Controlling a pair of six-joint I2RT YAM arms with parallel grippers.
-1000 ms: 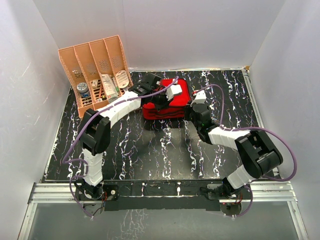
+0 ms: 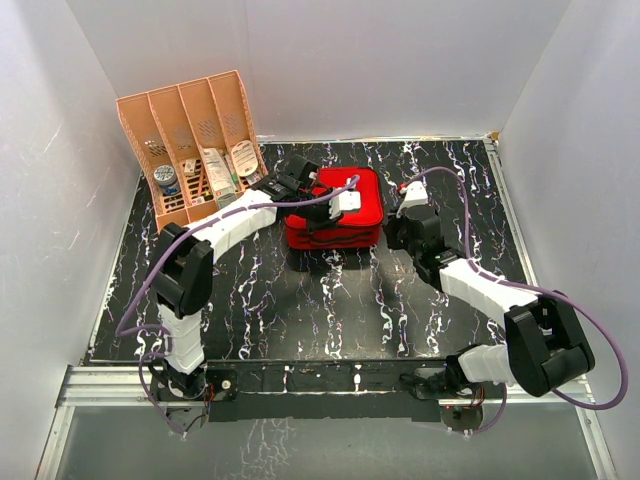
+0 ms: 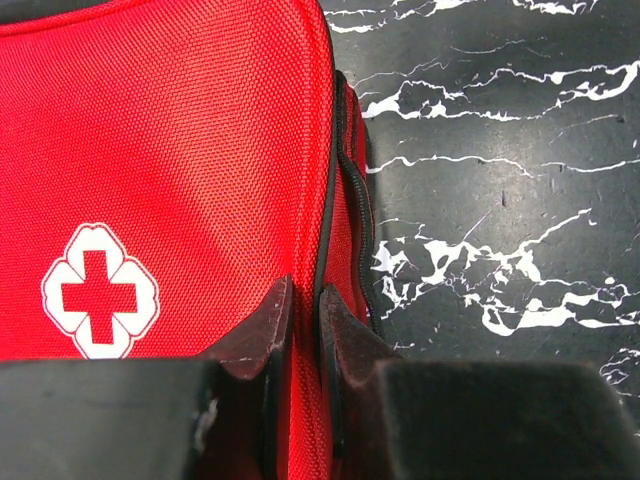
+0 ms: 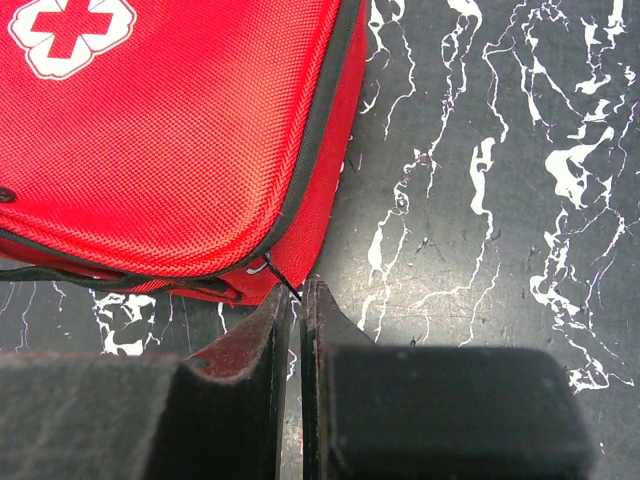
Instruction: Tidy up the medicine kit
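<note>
The red medicine bag [image 2: 362, 190] with a white cross sits at the back centre of the table. My left gripper is shut on the piped edge of its lid at the front side. A dark zipper line runs along the side below that edge. Beyond the bag's front right corner is my right gripper, its fingertips close together. A thin black pull cord [image 4: 281, 275] stretches straight from the bag's corner to these fingertips. Whether they grip it firmly is unclear. In the top view the left arm covers part of the lid.
An orange slotted organizer [image 2: 190, 120] stands at the back left, holding a round jar [image 2: 166, 179], a white box [image 2: 217, 172] and a round white item [image 2: 245, 158]. The dark marbled tabletop [image 2: 300, 320] is free in front of the bag.
My right gripper has moved right, from the bag's corner to a little beyond it. My left gripper has shifted slightly toward the front, and the bag has turned slightly.
</note>
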